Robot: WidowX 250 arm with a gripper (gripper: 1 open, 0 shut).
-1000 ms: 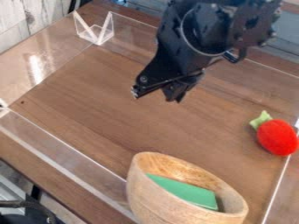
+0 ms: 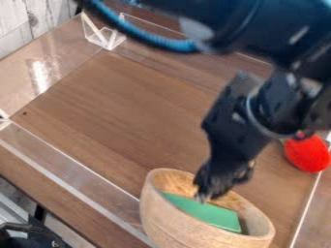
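Observation:
My gripper (image 2: 220,179), dark and blurred by motion, hangs over the wooden bowl (image 2: 168,218) at the bottom, its fingertips inside the bowl's back rim, just above the green block. A green block (image 2: 203,212) lies inside the bowl. A red tomato-like object (image 2: 308,155) sits at the right, partly behind my gripper.
The wooden table (image 2: 116,116) is clear in its middle and left. A clear plastic holder (image 2: 104,31) stands at the upper left, and clear strips run along the table's edges.
My gripper has moved down and toward the viewer from the table's upper middle to over the bowl. The bowl and red object have stayed in place.

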